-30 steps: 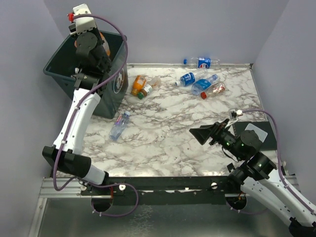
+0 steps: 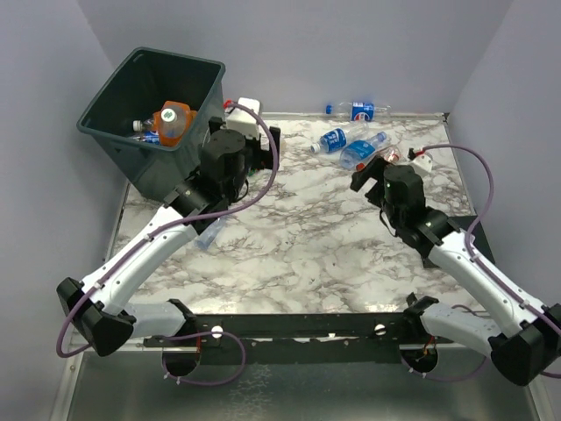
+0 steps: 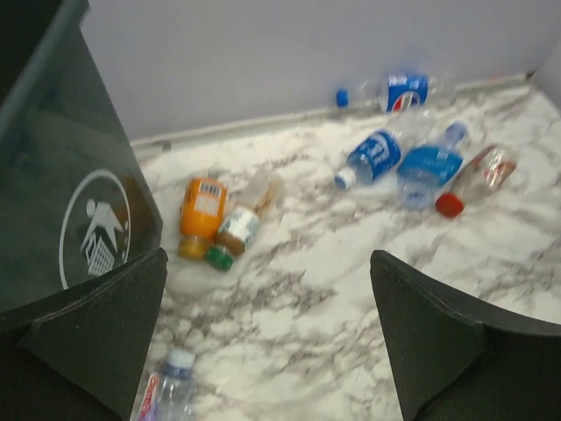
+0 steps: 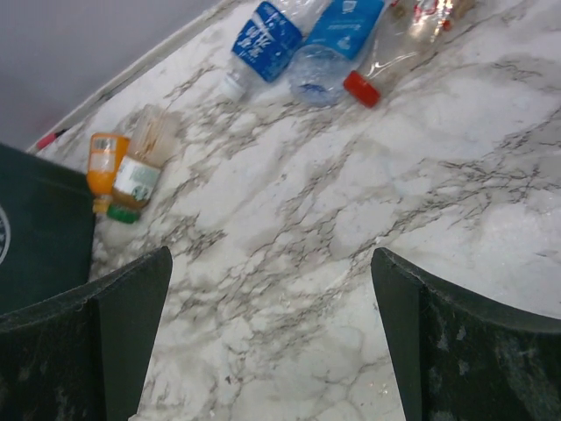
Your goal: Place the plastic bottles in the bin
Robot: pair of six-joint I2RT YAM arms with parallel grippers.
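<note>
The grey bin [image 2: 105,118] at back left holds bottles. My left gripper [image 2: 259,145] is open beside it, over the table; in the left wrist view an orange bottle [image 3: 203,210], a green-capped bottle [image 3: 238,230] and a clear bottle [image 3: 175,390] lie below. My right gripper [image 2: 372,175] is open, near the group at back right: blue-label bottles [image 2: 337,140] [image 2: 364,149] and a red-capped bottle [image 4: 394,61], partly hidden in the top view. A Pepsi bottle [image 2: 359,111] lies against the back edge.
The marble table [image 2: 307,246] is clear in the middle and front. A dark mat [image 2: 473,241] lies at the right, mostly under my right arm. Walls bound the back and sides.
My left gripper has come out from over the bin, rightward and down in the top view. My right gripper has moved toward the back-right bottles.
</note>
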